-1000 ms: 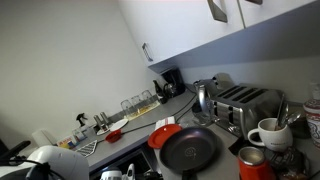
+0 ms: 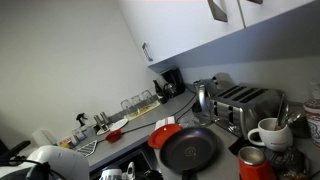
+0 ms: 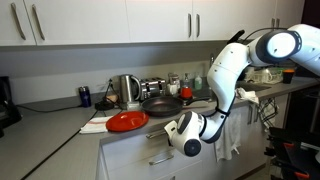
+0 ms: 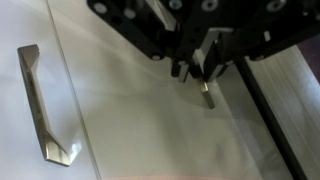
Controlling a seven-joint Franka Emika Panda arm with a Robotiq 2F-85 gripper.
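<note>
Low in front of the white drawers, my gripper has its dark fingers nearly closed, most likely on a drawer handle. A slim metal drawer handle (image 4: 207, 95) shows at and just beyond the fingertips; whether they touch it cannot be told. In the wrist view a second metal handle (image 4: 42, 110) stands at the left, past a seam. The exterior view 2 shows the white arm (image 3: 195, 130) reaching to the drawers below the counter, with a lower handle (image 3: 161, 158) beneath the gripper. Exterior view 1 hides the fingers.
On the counter above are a black pan (image 2: 188, 149), a red plate (image 3: 127, 121), a toaster (image 2: 240, 103), a red canister (image 2: 254, 164) and a white mug (image 2: 271, 134). The pan's handle reaches toward the front edge. Counter to the left (image 3: 45, 145) is mostly clear.
The arm at the bottom of exterior view 1 has shifted only slightly. The objects on the counter have not moved.
</note>
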